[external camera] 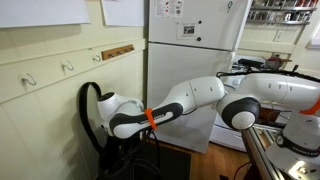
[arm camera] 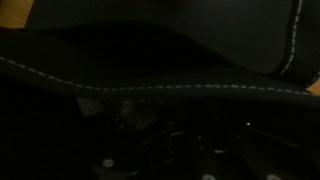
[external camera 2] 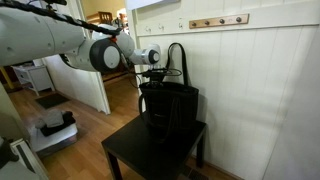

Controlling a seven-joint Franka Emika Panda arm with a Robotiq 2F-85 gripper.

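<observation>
A black tote bag (external camera 2: 170, 110) stands on a low black table (external camera 2: 140, 148), its tall strap (external camera 2: 178, 60) upright against the wall. My gripper (external camera 2: 155, 77) points down at the bag's mouth and is shut; nothing shows between its fingers. Exterior view 1 has the wrist above the dark bag beside the looped strap (external camera: 84, 112), with the fingers lost against the black. Stitched black fabric (arm camera: 150, 88) crosses the wrist view, where deep shadow hides the fingertips and whatever lies below the seam.
Metal hooks and a wooden rack (external camera: 117, 52) are fixed to the pale wall behind the bag. A white fridge (external camera: 190, 85) stands beyond the arm. Wooden floor (external camera 2: 85, 155) lies left of the table, with a grey and black object standing on it.
</observation>
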